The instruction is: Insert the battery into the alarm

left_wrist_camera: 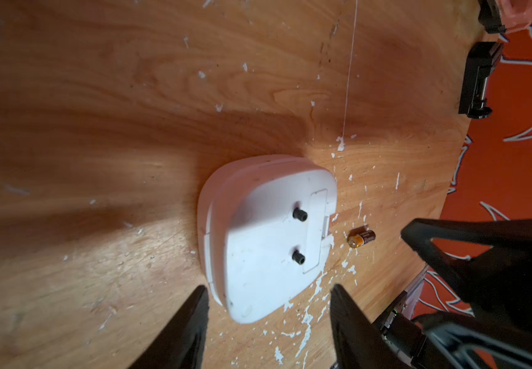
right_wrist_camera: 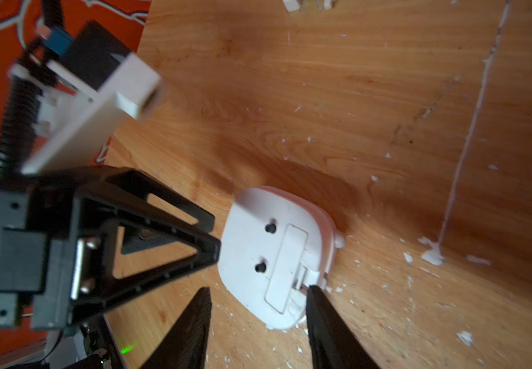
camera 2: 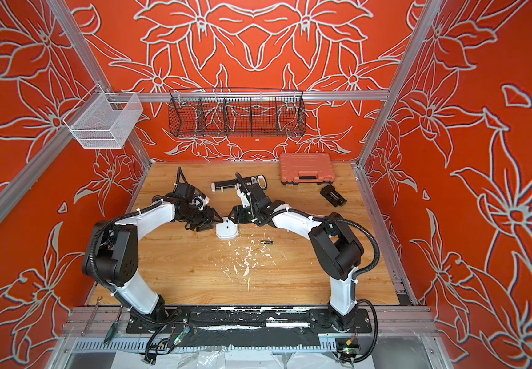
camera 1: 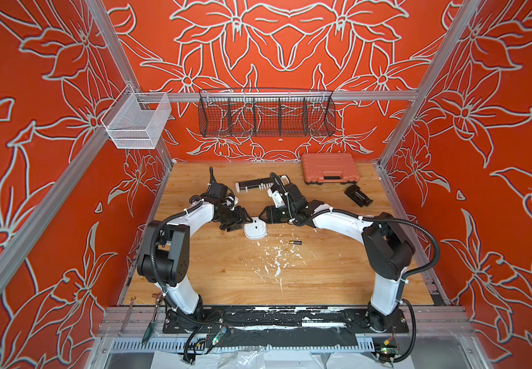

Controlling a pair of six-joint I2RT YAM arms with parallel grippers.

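The white alarm [camera 1: 255, 228] lies on the table between the two grippers, its face with two black pegs turned up. A closed rectangular cover shows beside the pegs in the right wrist view, where the alarm [right_wrist_camera: 247, 258] appears whole. My left gripper is open, its fingers apart and empty, at the alarm's left. My right gripper, also open and empty, hovers close to the alarm's right side. A small black and copper battery [left_wrist_camera: 362, 238] rests on the table to the right of the alarm, touched by neither gripper.
A black tool [camera 1: 259, 184] lies behind the arms, partly hidden by the right one. An orange case [camera 1: 329, 168] and a black holder [camera 1: 358, 195] sit at the back right. White flecks mark the wood in front; the front table area is otherwise clear.
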